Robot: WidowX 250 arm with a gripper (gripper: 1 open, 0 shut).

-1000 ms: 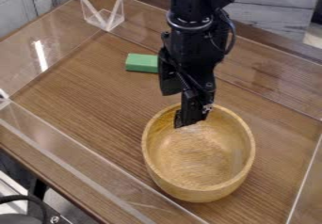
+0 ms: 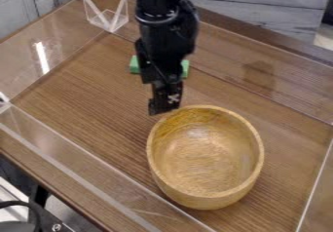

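Note:
My black gripper [image 2: 164, 90] hangs over the wooden table [image 2: 78, 119], behind and a little left of the upper end of a yellow oval bowl [image 2: 205, 173]. It is open. A green block [image 2: 139, 64] lies just behind the gripper, partly hidden by the arm.
A clear wire or plastic object [image 2: 109, 12] stands at the back left, and another sits at the left edge. A pale grey board lines the back. The table is mostly clear at left and right. A dark cable lies at the lower left corner.
The arm has moved left and back, away from over the bowl and toward the green block, which it now partly hides.

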